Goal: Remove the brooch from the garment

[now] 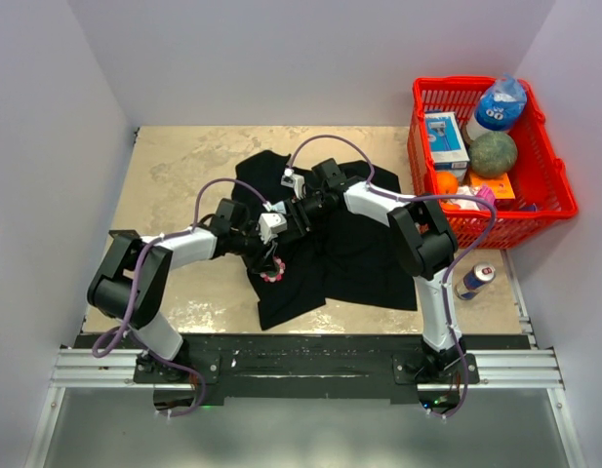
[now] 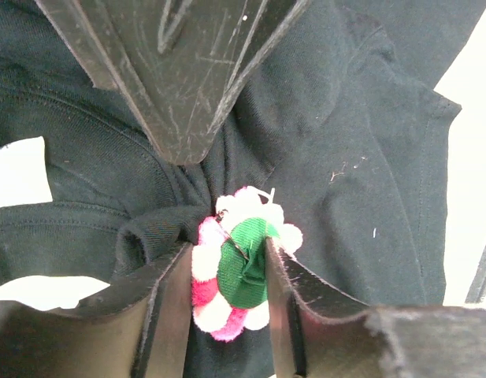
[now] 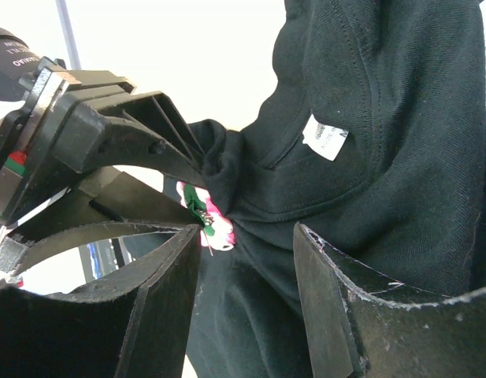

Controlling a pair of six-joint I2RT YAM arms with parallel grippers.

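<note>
The brooch (image 1: 274, 273), a ring of pink and white puffs around a green centre (image 2: 243, 276), is on the black garment (image 1: 369, 263). My left gripper is part open at the brooch, its fingertips on either side of the left part of the flower; whether it grips is unclear. A fold of cloth lies beside it. My right gripper is part open over the cloth right of the brooch (image 3: 217, 235), black cloth and the brooch's edge visible between its fingertips. In the right wrist view my left gripper's dark fingers partly hide the brooch.
A red basket (image 1: 564, 203) full of items stands at the right, with a can (image 1: 475, 281) below it. Bare table (image 1: 164, 166) shows left of the garment. Walls enclose the back and sides.
</note>
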